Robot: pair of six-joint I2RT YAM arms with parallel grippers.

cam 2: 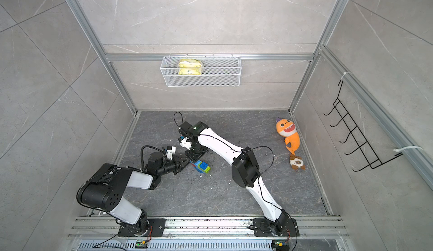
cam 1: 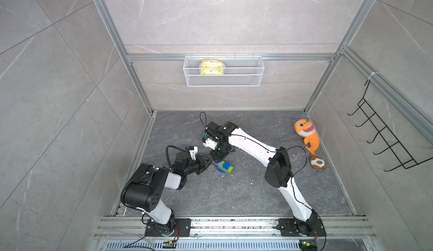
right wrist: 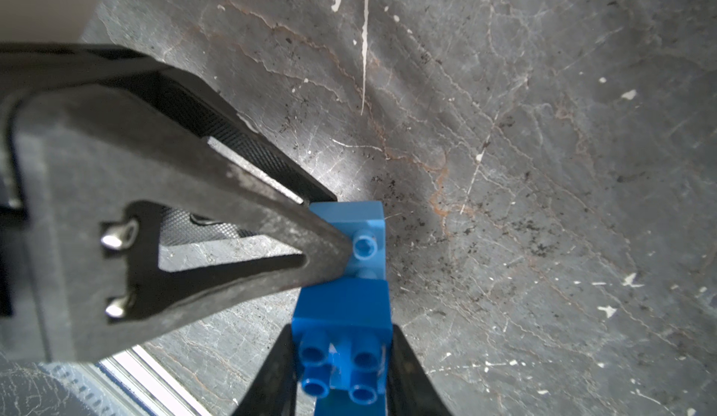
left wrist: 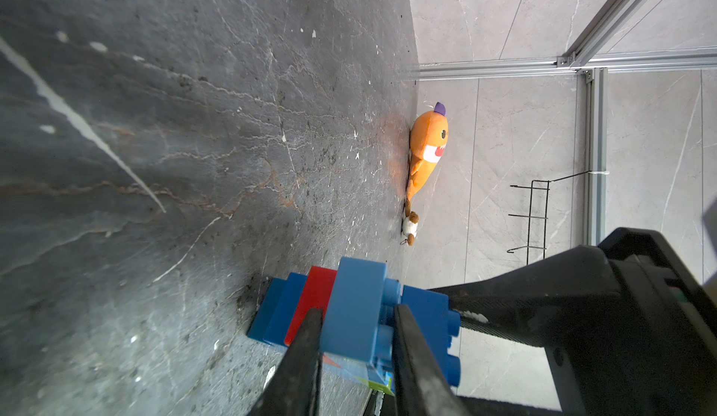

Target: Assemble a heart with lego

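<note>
A lego assembly (cam 1: 224, 167) of blue, red and green bricks is low over the grey floor at the centre, between both grippers. In the left wrist view a red brick (left wrist: 312, 296) shows behind a light blue brick (left wrist: 351, 304); my left gripper is shut on the assembly there. My right gripper comes in from the opposite side, shut on the same assembly; in the right wrist view blue bricks (right wrist: 341, 304) show at its fingertips. Parts of the assembly are hidden by fingers.
An orange shark plush (cam 1: 306, 133) and a small brown-white plush (cam 1: 318, 162) lie along the right edge. A white wire basket (cam 1: 243, 70) with a yellow packet hangs on the back wall. The floor is clear at the back left and front.
</note>
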